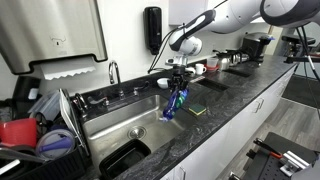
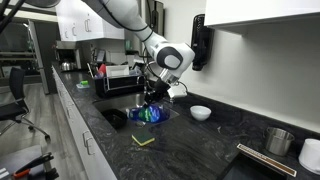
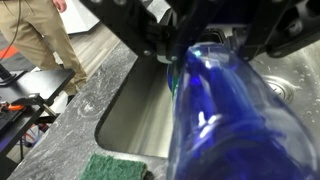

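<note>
A blue, see-through bottle [image 3: 235,115] fills the right half of the wrist view. The dark gripper is shut on it, its fingertips mostly hidden behind the bottle. In exterior view 1 the bottle [image 1: 174,104] is tilted at the right end of the steel sink [image 1: 118,124], below the gripper [image 1: 181,90]. Exterior view 2 shows the bottle [image 2: 149,114] lying nearly sideways under the arm, close to the sink edge. Whether it touches the sink or counter, I cannot tell.
A green sponge [image 3: 115,167] lies on the dark counter [image 1: 225,97] beside the sink. A white bowl stands behind the arm. A faucet [image 1: 114,73] rises at the sink's back, and a dish rack [image 1: 55,140] is at left. A person stands at the left of the wrist view.
</note>
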